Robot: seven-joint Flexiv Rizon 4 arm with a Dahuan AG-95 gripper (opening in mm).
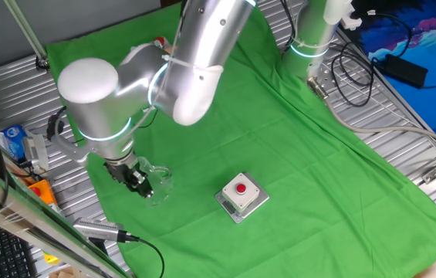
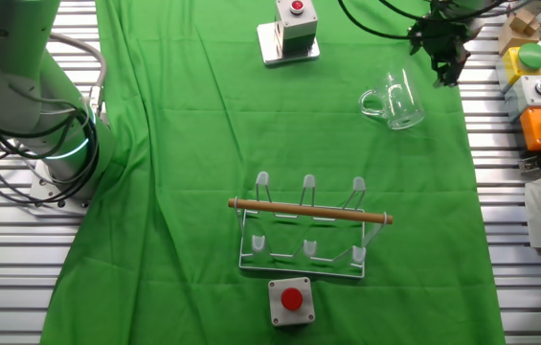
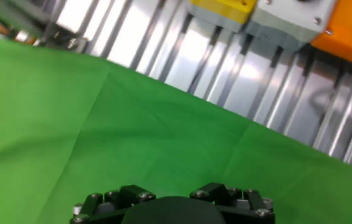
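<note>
A clear glass mug (image 2: 404,103) stands on the green cloth, its handle to the left in exterior view 2; whether its mouth faces up or down I cannot tell. My gripper (image 2: 449,77) hangs beside it, on the side toward the cloth's edge. From exterior view 1 the gripper (image 1: 142,188) overlaps the mug (image 1: 161,187), so contact is hard to judge. The wrist view has the black fingers (image 3: 132,195) apart at the bottom, with green cloth, the metal table and button boxes beyond and no mug in sight. The gripper is open and empty.
A white wire rack (image 2: 303,272) with a wooden bar (image 2: 308,209) stands on the cloth. Red-button boxes stand at the rack's front (image 2: 280,313) and on a metal plate (image 2: 272,48). Several coloured button boxes (image 2: 539,127) line the table's side. Open cloth separates mug and rack.
</note>
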